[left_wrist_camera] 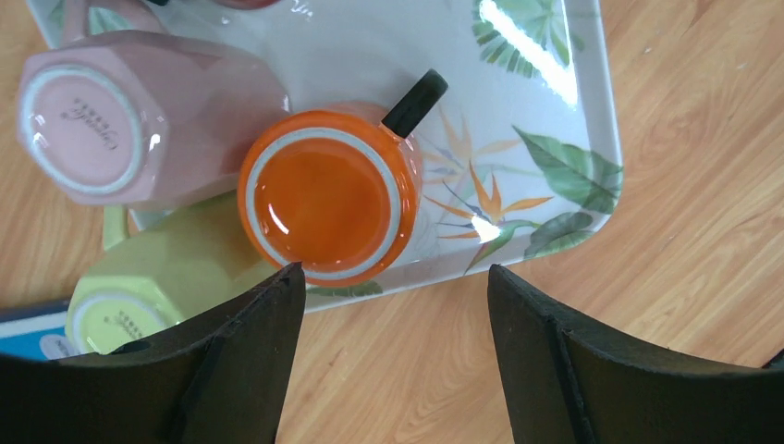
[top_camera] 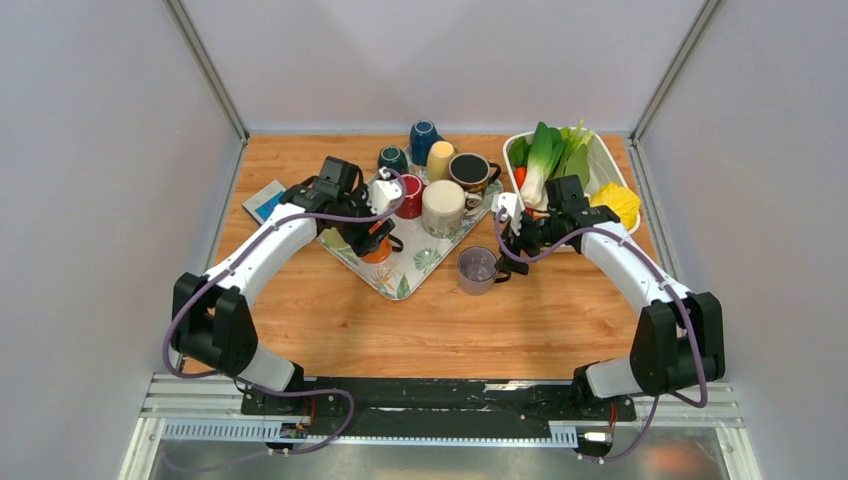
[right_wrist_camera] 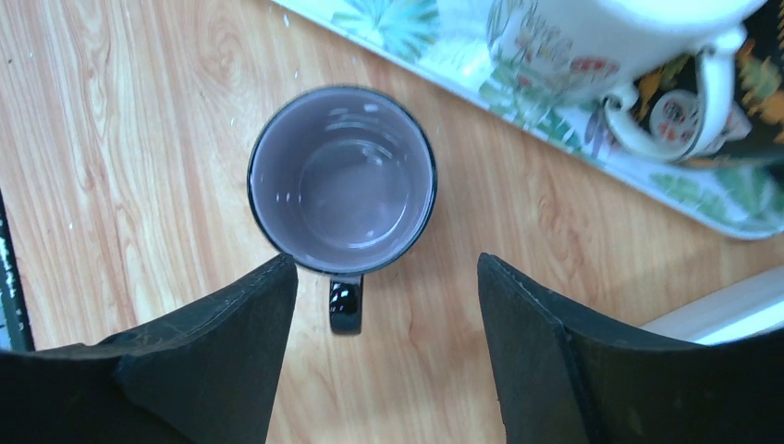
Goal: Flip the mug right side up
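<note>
The grey-purple mug stands upright on the bare wood in front of the tray. Its open mouth and dark rim face up in the right wrist view, where the black handle points toward the fingers. My right gripper is open beside that handle, nothing between its fingers. On the tray's near corner an orange mug is upside down, base ring up, black handle to one side. My open left gripper hovers over the tray edge near it, holding nothing; from above, the arm partly covers this mug.
The floral tray carries several other mugs; a pink mug and a green mug crowd the orange one. A white basket of vegetables stands back right. Bare wood lies in front.
</note>
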